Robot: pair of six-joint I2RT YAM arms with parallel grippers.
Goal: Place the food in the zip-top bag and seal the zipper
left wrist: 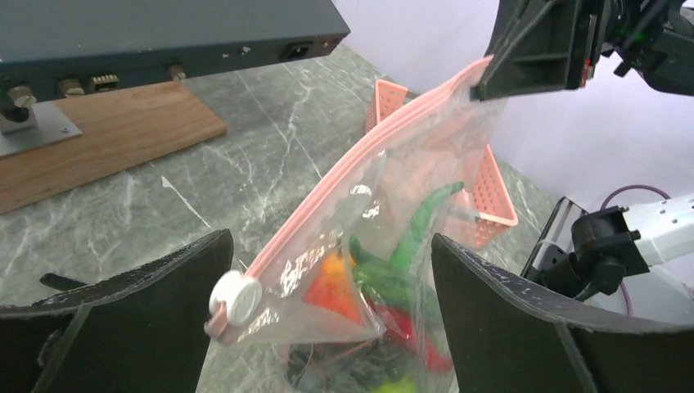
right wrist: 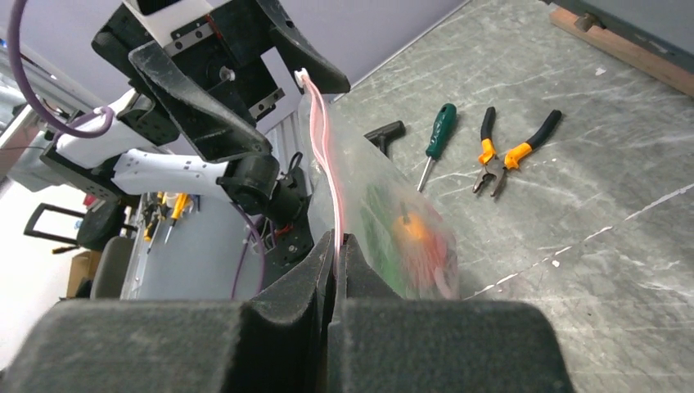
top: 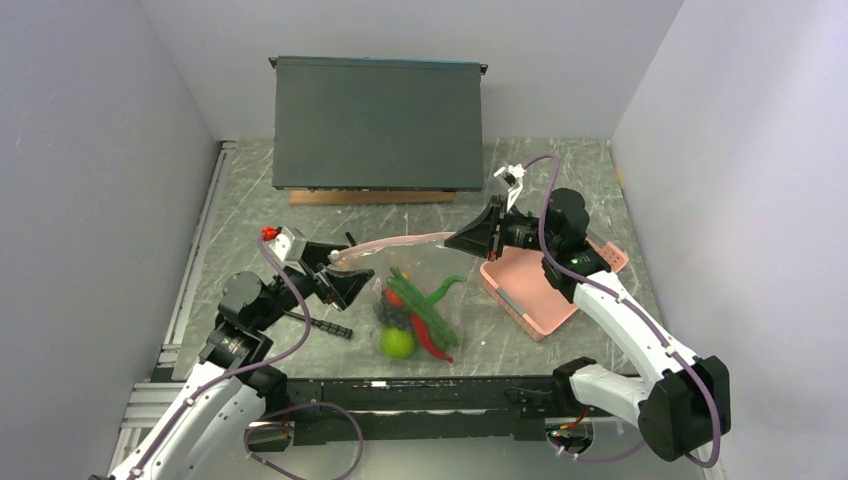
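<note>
A clear zip top bag (top: 452, 281) holds the food: a red pepper (top: 431, 341), a green cucumber (top: 423, 306), a lime-green fruit (top: 397, 343), dark grapes and an orange piece (left wrist: 334, 286). Its pink zipper strip (left wrist: 360, 151) runs across the top, with a white slider (left wrist: 236, 298) at the left end. My right gripper is shut on the strip's right end, holding that corner up. My left gripper stands open at the slider end; in its wrist view the slider shows between the fingers, seemingly not gripped.
Left of the bag on the table lie pliers (right wrist: 501, 157), a screwdriver (right wrist: 439, 139) and a black hammer (top: 325, 325). A pink basket (top: 530, 290) stands at the right, under my right arm. A dark box (top: 378, 125) on a wooden board (top: 370, 198) fills the back.
</note>
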